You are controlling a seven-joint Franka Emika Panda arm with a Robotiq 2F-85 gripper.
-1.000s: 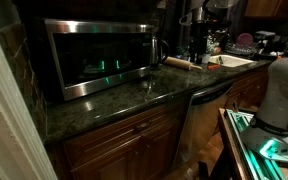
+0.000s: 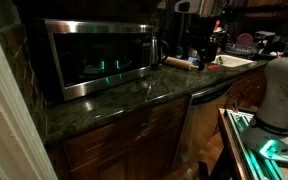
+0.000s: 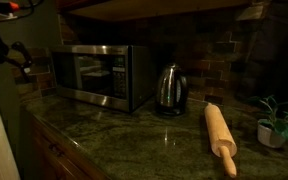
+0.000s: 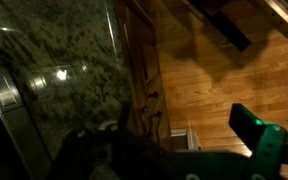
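Note:
My gripper stands open in the wrist view, with its dark fingers apart at the bottom edge and nothing between them. Below it are the wood floor and the front of the lower cabinets. Exterior view 1 has the dark gripper (image 2: 200,45) hanging at the upper right, in front of the counter's sink end. A wooden rolling pin (image 3: 219,137) lies on the dark stone counter (image 3: 134,140). Near it stand a black and steel kettle (image 3: 171,89) and a steel microwave (image 3: 96,75). The gripper is apart from all of these.
A small potted plant (image 3: 274,128) sits at the counter's right in exterior view 2. A white sink (image 2: 232,61) lies at the far end in exterior view 1. Bare counter stretches in front of the microwave; cabinets (image 2: 124,145) stand below.
In exterior view 1 the arm's end has shifted, and the dark gripper now covers more of the items near the sink. The rolling pin and the microwave have not moved.

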